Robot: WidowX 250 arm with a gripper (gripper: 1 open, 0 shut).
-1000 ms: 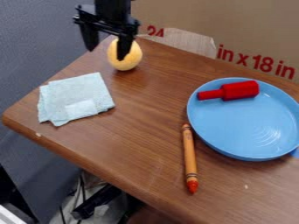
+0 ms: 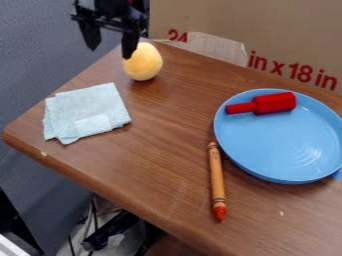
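Note:
My black gripper (image 2: 110,40) hangs at the top left, above and slightly left of a pale yellow round object (image 2: 143,63). Its two fingers stand apart with nothing visible between them. A folded light blue cloth (image 2: 86,114) lies on the left of the wooden table (image 2: 160,170). A blue plate (image 2: 278,145) at the right holds a red cylinder with a handle (image 2: 273,103). An orange crayon (image 2: 217,185) lies just left of the plate.
Cardboard (image 2: 267,35) stands along the back. The middle of the table is clear. The table's left edge drops to a dark grey area.
The gripper has moved upward and a little left, away from the yellow object. The objects on the table look unchanged.

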